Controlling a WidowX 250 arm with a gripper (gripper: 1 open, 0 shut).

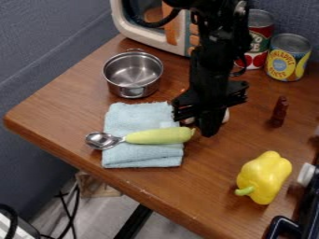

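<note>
My black gripper (197,119) is low over the table, just right of a light blue folded cloth (140,159). Its fingertips are at the right end of a pale yellow-handled utensil (159,135) with a metal scoop (103,141), which lies across the cloth. The dark fingers hide whether the fingers are open or shut. An orange-white object behind the gripper is mostly hidden.
A steel pot (132,75) stands at the back left, a toy microwave (155,23) behind. Cans (286,61) and a dark red bottle (279,112) stand at the right. A yellow pepper (263,177) sits front right. The left table corner is clear.
</note>
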